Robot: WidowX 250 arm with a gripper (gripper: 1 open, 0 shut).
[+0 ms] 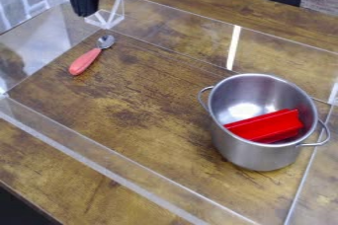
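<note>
The gripper [85, 2] hangs at the top left edge of the view, dark and mostly cropped, its fingers too small to read clearly. Below it on the wooden table lies a spoon-like utensil with a pink handle [86, 60] and a metal head. A steel pot [251, 150] with two handles stands at the right, holding a red block [268, 126].
A clear-walled enclosure surrounds the wooden work surface [132, 120]. The middle and front left of the table are bare. A white strip [234, 47] runs near the back right.
</note>
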